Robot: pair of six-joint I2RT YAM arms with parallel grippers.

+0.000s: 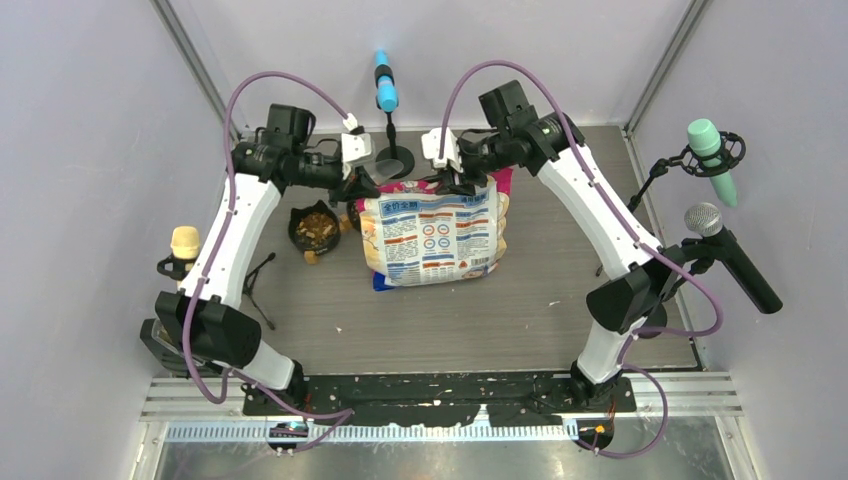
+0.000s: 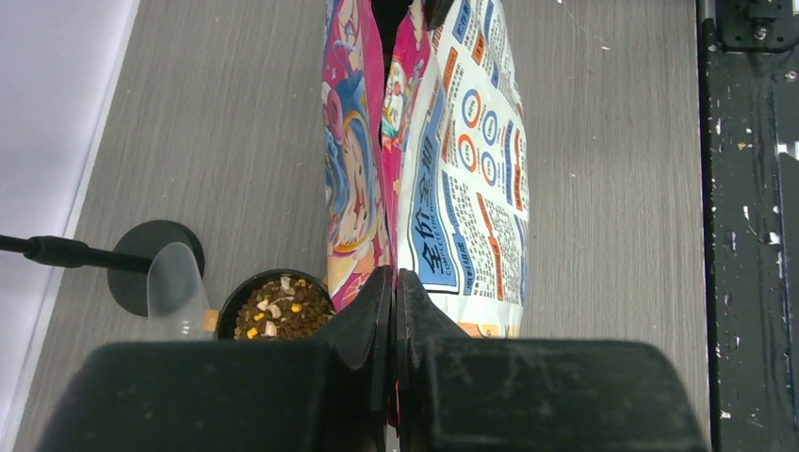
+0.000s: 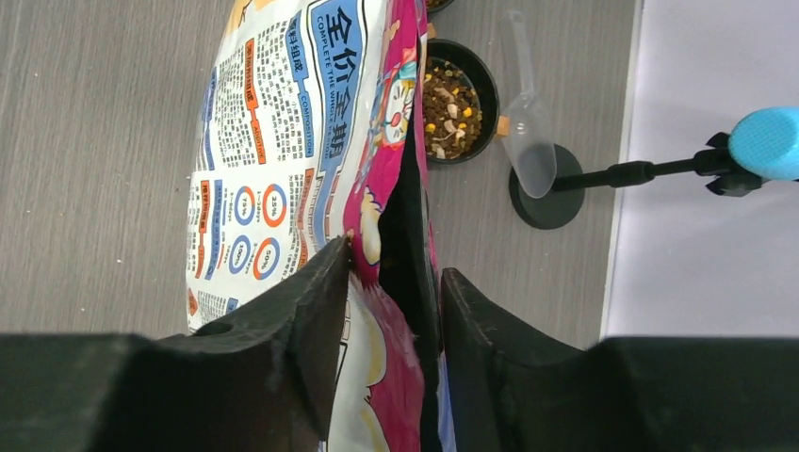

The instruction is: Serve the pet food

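Observation:
A pet food bag (image 1: 435, 240) lies in mid-table with its pink top edge toward the back. My left gripper is shut on that edge at one end. My right gripper is over the bag's top, part open, its fingers either side of the dark gap in the edge. A black bowl of kibble (image 1: 313, 228) sits left of the bag; a second bowl, partly hidden, is beside it. A clear scoop (image 3: 528, 132) lies behind the bowls.
A stand with a blue microphone (image 1: 386, 85) stands at the back. More microphones stand at both sides, including a green one (image 1: 715, 165). The table's front is clear.

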